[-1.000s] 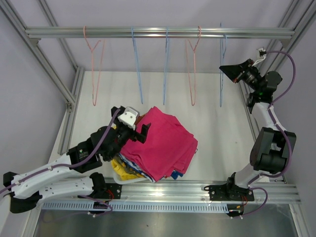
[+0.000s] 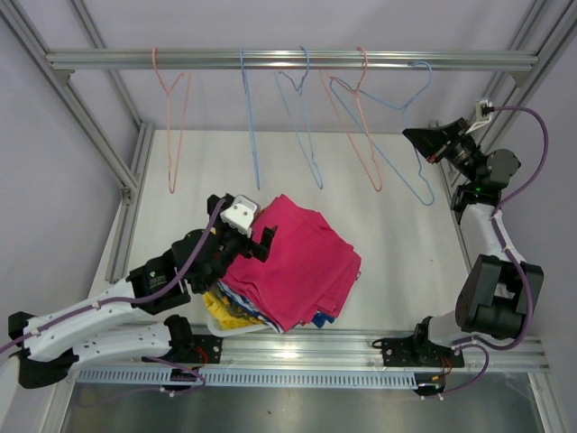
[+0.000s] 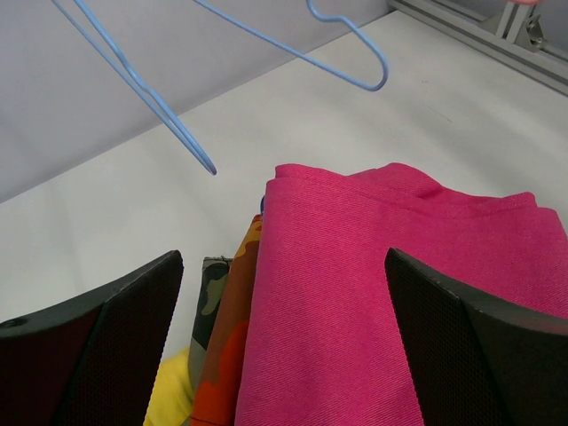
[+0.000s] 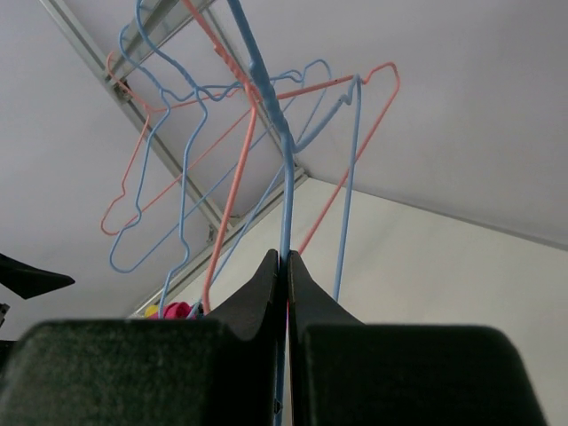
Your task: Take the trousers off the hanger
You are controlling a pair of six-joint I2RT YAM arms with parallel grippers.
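Observation:
Red cloth (image 2: 297,262), perhaps the trousers, lies on a pile of folded clothes, filling much of the left wrist view (image 3: 319,293). My left gripper (image 2: 264,244) is open above the pile, nothing between its fingers. My right gripper (image 2: 410,135) is shut at the right end of the rail, beside a blue hanger (image 2: 397,171); in the right wrist view a blue hanger's wire (image 4: 286,213) runs behind or at its fingertips, and I cannot tell whether it is gripped. The hangers in view carry no garment.
A metal rail (image 2: 207,59) holds several pink and blue hangers. White board (image 2: 406,271) is clear right of the pile. Frame posts (image 2: 126,216) border both sides.
The right-hand hangers have swung and spread, the rightmost blue one and its neighbours now tilted. My right gripper has shifted slightly right. The left arm is nearly still.

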